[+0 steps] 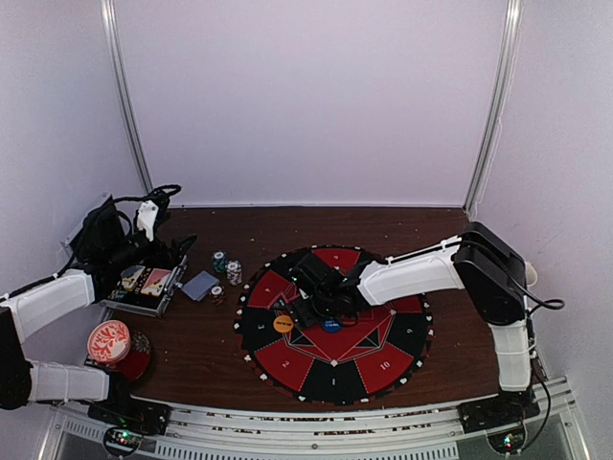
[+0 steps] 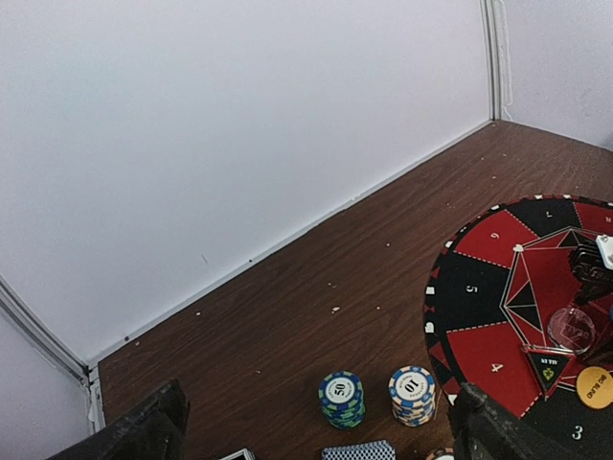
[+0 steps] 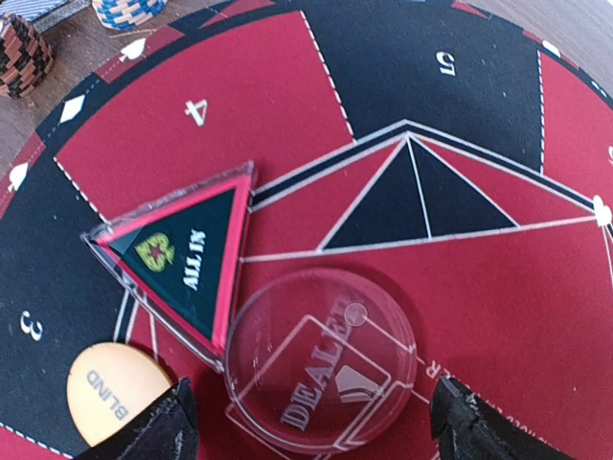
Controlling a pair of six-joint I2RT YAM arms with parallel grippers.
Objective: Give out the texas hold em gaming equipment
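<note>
On the round red-and-black mat (image 1: 388, 359), a clear round dealer disc (image 3: 321, 359) lies between the spread fingers of my right gripper, which stands part open over it. Touching or nearly touching the disc is a triangular all-in marker (image 3: 187, 259). An orange blind button (image 1: 283, 324) and a blue button (image 1: 331, 325) lie on the mat close to that gripper. At the left, my left gripper is open and empty above the chip case (image 1: 144, 292). Chip stacks, one green-blue (image 2: 342, 399) and one blue-white (image 2: 413, 395), stand left of the mat.
A card deck (image 1: 200, 285) and a dark chip stack (image 1: 217, 295) sit between case and mat. A red-and-white round item (image 1: 109, 341) is at the front left. The table's back strip (image 1: 316, 225) is clear.
</note>
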